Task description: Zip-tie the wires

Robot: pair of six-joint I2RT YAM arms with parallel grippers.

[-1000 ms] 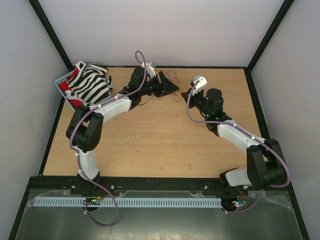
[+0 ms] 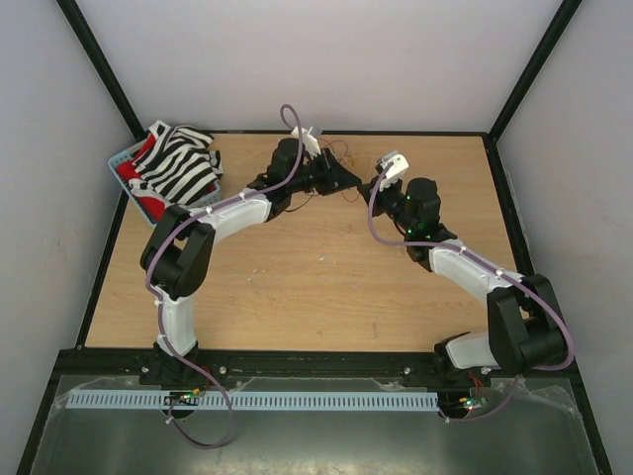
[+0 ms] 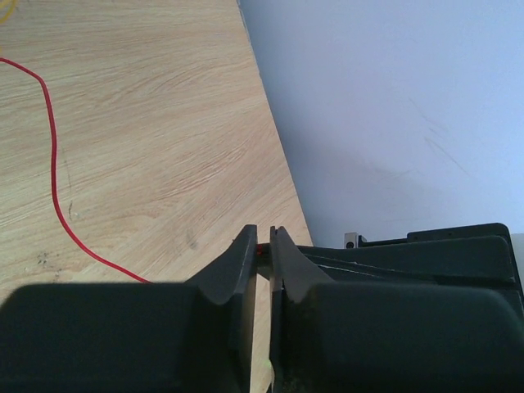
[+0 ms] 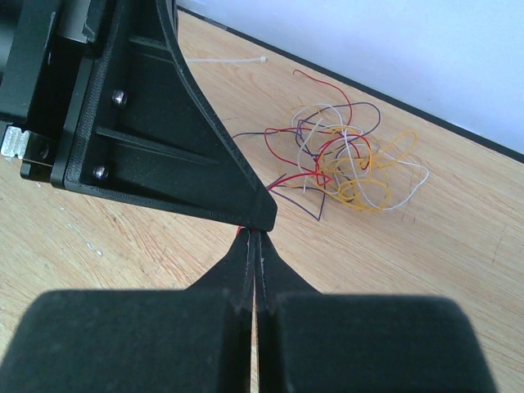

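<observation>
Past the two grippers, in the right wrist view, lies a loose tangle of red, yellow, white and dark wires. A white zip tie rests on the table, partly hidden by my left gripper. My left gripper has its fingers almost together; a speck of red shows in the slim gap at the tips. My right gripper is shut, its tips right by the left fingertips. A red wire runs behind the left fingers; a red bit also shows beside the right fingertips. Whether either grips it is unclear.
A light blue basket with striped and red cloth stands at the back left. Close to the tangle is the back wall. The front and middle of the wooden table are clear.
My left gripper has moved right and slightly toward the front, up to the right gripper's tips. Its fingers, spread apart before, have drawn together. The right arm stays where it was.
</observation>
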